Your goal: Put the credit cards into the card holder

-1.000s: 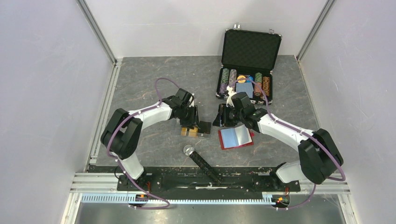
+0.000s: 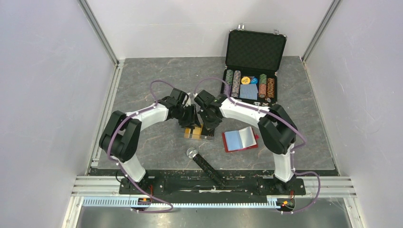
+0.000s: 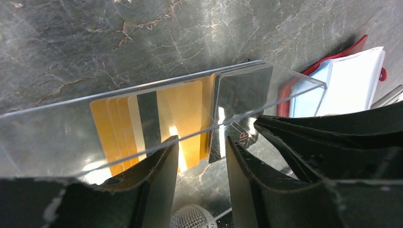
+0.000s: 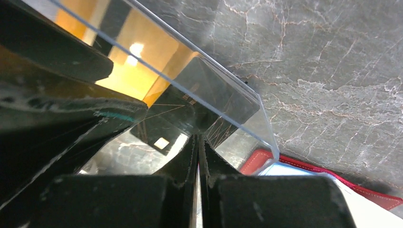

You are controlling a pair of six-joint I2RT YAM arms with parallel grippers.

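Note:
A clear holder (image 3: 294, 81) lies on the table, with overlapping yellow cards (image 3: 180, 111) on its left side and black cards (image 3: 244, 88) to the right. My left gripper is open over the near edge of the holder, its fingers apart and nothing held between them. Close beside it, my right gripper is shut above the black cards (image 4: 190, 114), and no card shows between its fingers. In the top view both arms partly hide the holder. Right of it lies an open red wallet (image 2: 240, 139) with pale blue and white pages.
A microphone (image 2: 206, 166) lies in front of the holder. An open case (image 2: 255, 52) of poker chips stands at the back right. The two grippers are very close together. Bare table lies at the left and far right.
My right arm has swung left from near the wallet to the black cards and come up beside the left gripper. The left gripper has shifted slightly left.

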